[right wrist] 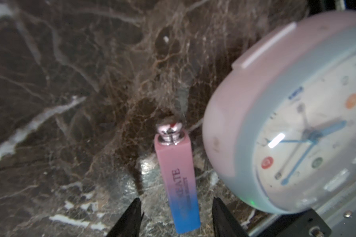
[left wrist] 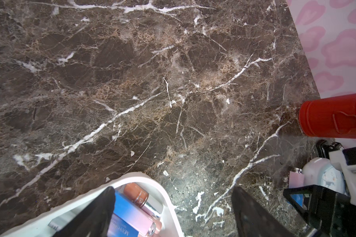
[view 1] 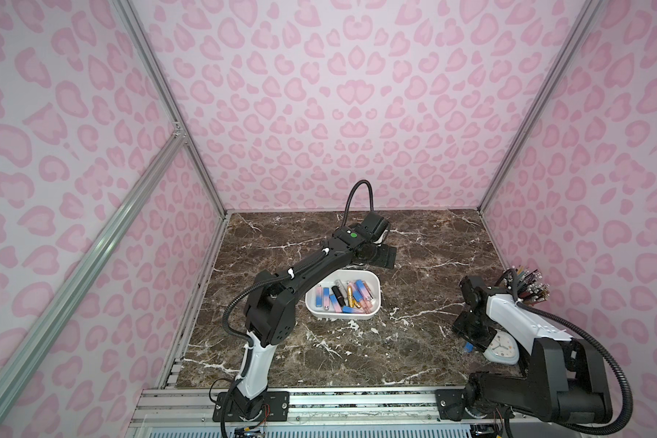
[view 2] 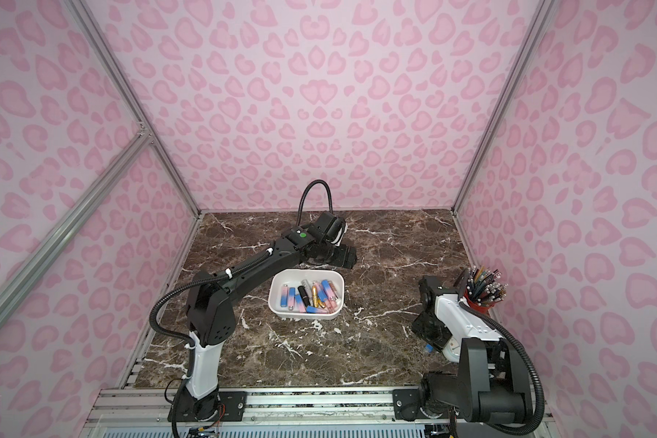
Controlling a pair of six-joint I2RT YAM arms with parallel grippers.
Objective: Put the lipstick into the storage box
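Note:
A pink-to-blue lipstick (right wrist: 178,177) with a silver top lies on the dark marble beside a pale pink-and-blue alarm clock (right wrist: 233,130) at the front right. My right gripper is over it, open, its fingertips either side of the lipstick's lower part without visible contact. The white storage box (view 1: 314,312), holding several lipsticks and tubes, stands at the middle of the table. My left gripper is open above the box's back right corner, with nothing between its fingers.
A red holder (left wrist: 328,114) full of pens stands against the right wall behind the clock. The marble is clear at the back and between the box and my right arm.

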